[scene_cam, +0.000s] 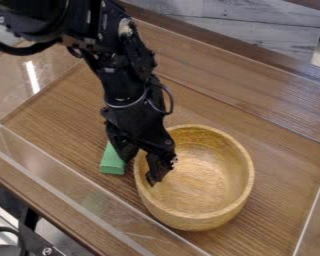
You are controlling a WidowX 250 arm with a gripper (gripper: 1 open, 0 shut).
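My black gripper [139,152] hangs low at the left rim of a tan oval bowl [195,185], its lower parts over that rim. A green block [112,164] lies on the wooden table just left of the bowl, partly hidden behind the gripper. The fingertips are dark and overlap one another, so their exact stance is hard to see; nothing shows held between them.
The wooden table [263,110] is clear behind and right of the bowl. A pale marble-like wall runs along the back. A clear edge or panel runs along the front left, with a dark cable at the bottom left corner.
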